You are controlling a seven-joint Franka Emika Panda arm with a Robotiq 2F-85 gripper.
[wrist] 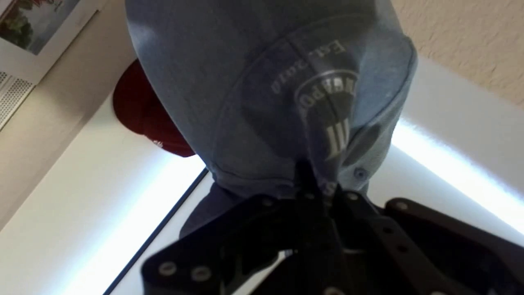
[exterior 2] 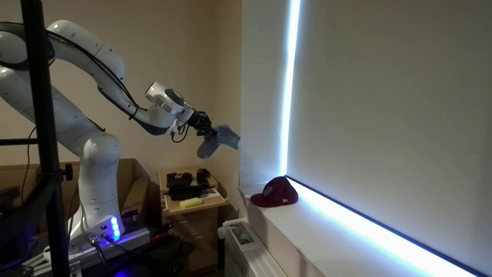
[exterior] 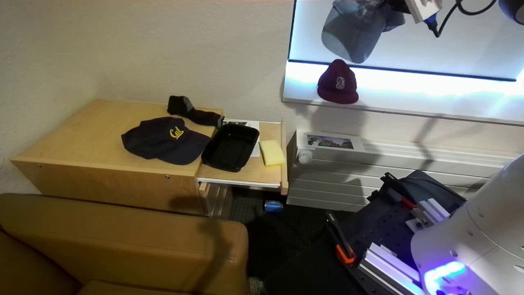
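Note:
A faded blue-grey cap [exterior: 351, 37] hangs in the air above the window sill, its brim pointing down. My gripper is shut on the front of this cap, where the cloth is pinched into a fold below the printed lettering. In the second exterior view the gripper [exterior 2: 210, 131] holds the cap [exterior 2: 226, 135] well above the furniture, near the wall corner. In exterior view 1 the fingers are mostly hidden at the top of the frame.
A maroon cap [exterior: 337, 82] sits on the bright sill. On the wooden cabinet [exterior: 98, 128] lie a navy Cal cap [exterior: 164, 140] and a dark sock [exterior: 194, 113]. A black tray [exterior: 231, 146] and a yellow sponge [exterior: 271, 152] rest on the pulled-out shelf. Below is a radiator [exterior: 334, 182].

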